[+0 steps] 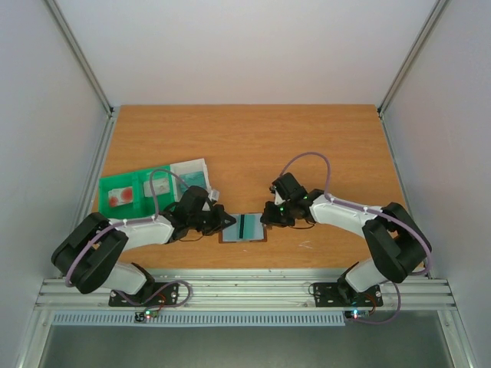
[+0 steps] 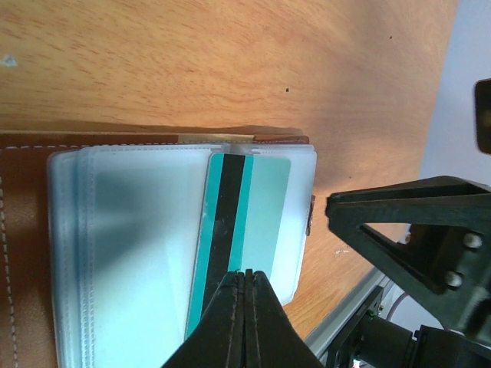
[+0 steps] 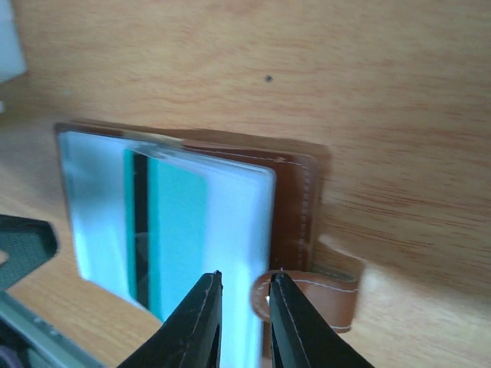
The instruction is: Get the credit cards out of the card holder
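The brown card holder (image 1: 245, 241) lies open on the table between both grippers, its clear sleeves uppermost. From a sleeve's left edge a teal card (image 2: 202, 226) with a black stripe (image 2: 222, 211) sticks partly out; its other part shows through clear plastic. My left gripper is shut with nothing between its tips, above the sleeves beside the card's near part. In the right wrist view my right gripper's fingers (image 3: 207, 307) stand a little apart, near the holder's right edge, with nothing visibly pinched. The holder's strap (image 3: 318, 295) lies just beyond that gripper.
At the left stands a green divided tray (image 1: 138, 175) with cards in its compartments. A whitish tray (image 1: 188, 165) beside it holds another teal card. The table (image 1: 253, 146) behind and to the right is clear.
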